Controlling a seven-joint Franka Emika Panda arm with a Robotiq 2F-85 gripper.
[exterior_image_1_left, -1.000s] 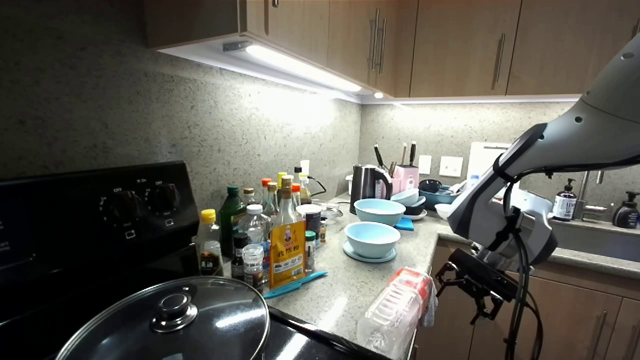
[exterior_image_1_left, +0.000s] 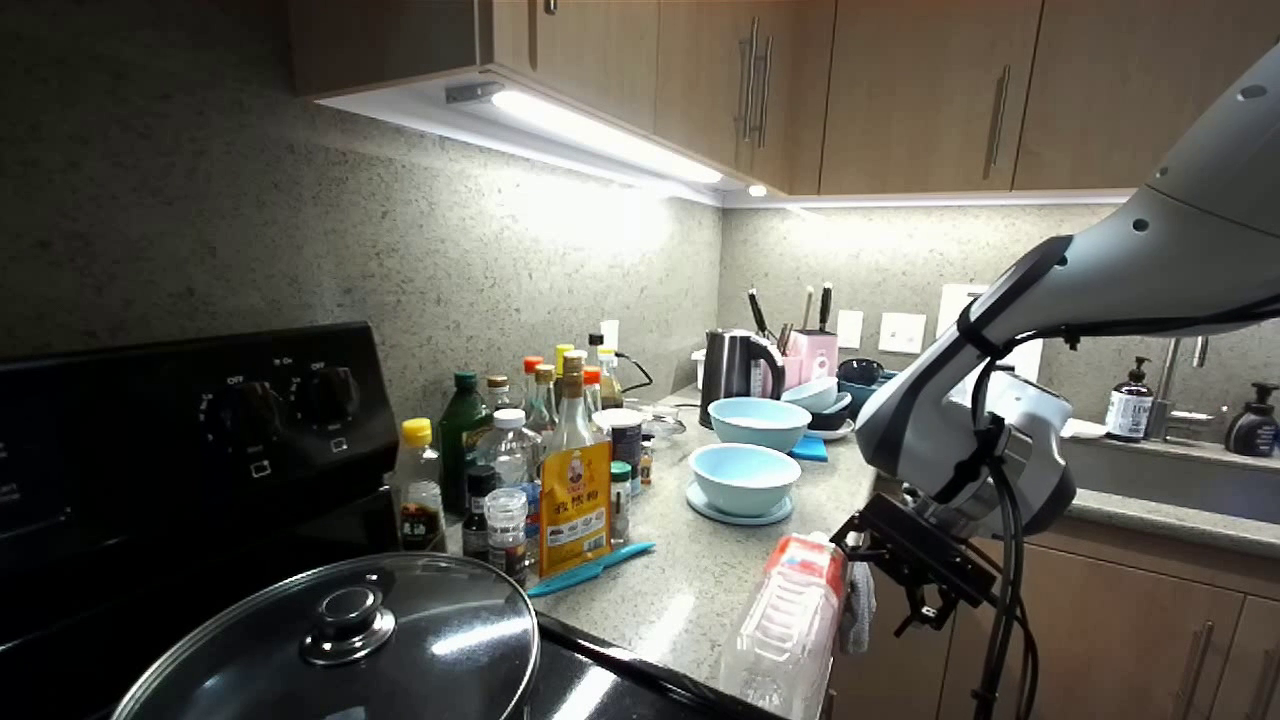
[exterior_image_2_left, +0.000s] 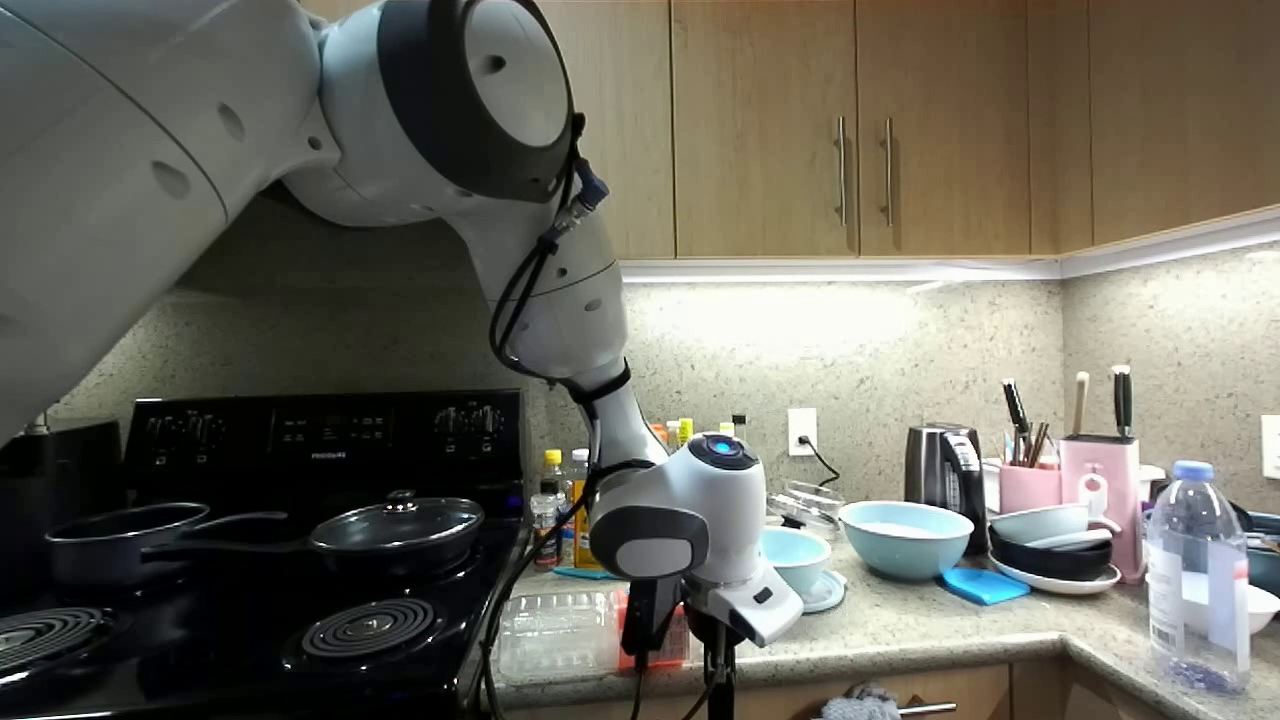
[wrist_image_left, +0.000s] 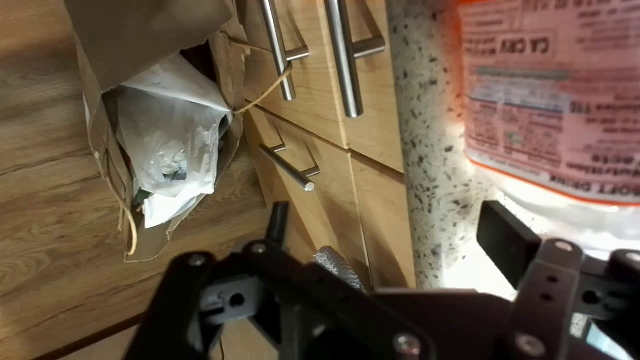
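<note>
A large clear plastic bottle (exterior_image_1_left: 780, 636) with a red-orange label lies on its side at the counter's front edge. In exterior view 2 the bottle (exterior_image_2_left: 560, 636) is partly hidden behind the wrist. My gripper (exterior_image_1_left: 884, 578) hangs low off the counter edge, close by the bottle's labelled end. In the wrist view the gripper is open, its fingers wide apart with nothing between them. One finger (wrist_image_left: 507, 243) is over the counter near the bottle's label (wrist_image_left: 552, 90); the other (wrist_image_left: 277, 223) is out past the edge. Whether finger and bottle touch, I cannot tell.
Below on the floor stands an open paper bag (wrist_image_left: 168, 138) with a white liner. Cabinet handles (wrist_image_left: 288, 168) jut out under the counter. Blue bowls (exterior_image_1_left: 744, 478), several sauce bottles (exterior_image_1_left: 576, 480) and a lidded pan (exterior_image_1_left: 348, 636) occupy the counter and stove.
The arm and open gripper have moved left in exterior view 1, nearer the bottle. The bottle's labelled end has shifted slightly left, and the bottle looks turned a little.
</note>
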